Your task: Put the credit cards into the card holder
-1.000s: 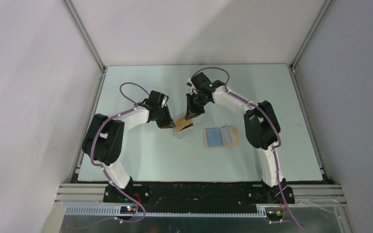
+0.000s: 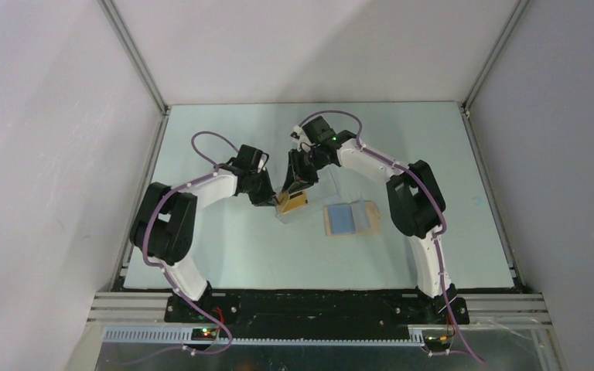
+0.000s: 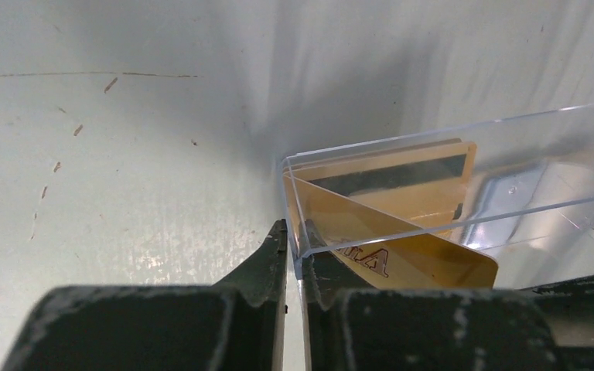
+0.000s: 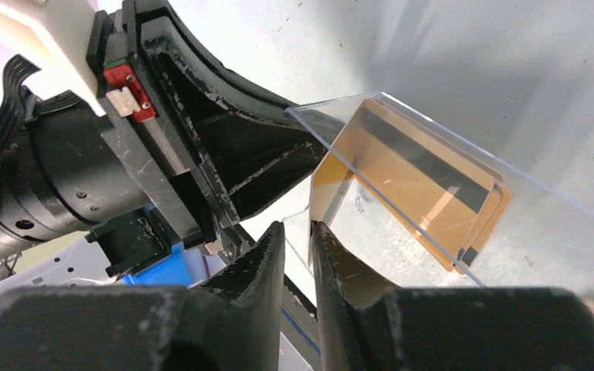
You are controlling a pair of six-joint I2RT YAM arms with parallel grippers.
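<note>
A clear acrylic card holder (image 3: 541, 131) sits mid-table with gold cards (image 3: 402, 178) inside, one lying at a slant (image 3: 433, 263). My left gripper is shut on the holder's near end corner, as the left wrist view shows. My right gripper is over the holder from the other side, its fingers a little apart beside the edge of a gold card (image 4: 332, 185); whether it touches that card is unclear. In the top view both grippers (image 2: 272, 199) meet at the holder.
Right of the holder lie blue and clear cards on a tan piece (image 2: 342, 219). The front of the table and both far corners are clear.
My right gripper has shifted slightly left over the holder since a second ago, covering more of the gold cards. The left arm has hardly moved.
</note>
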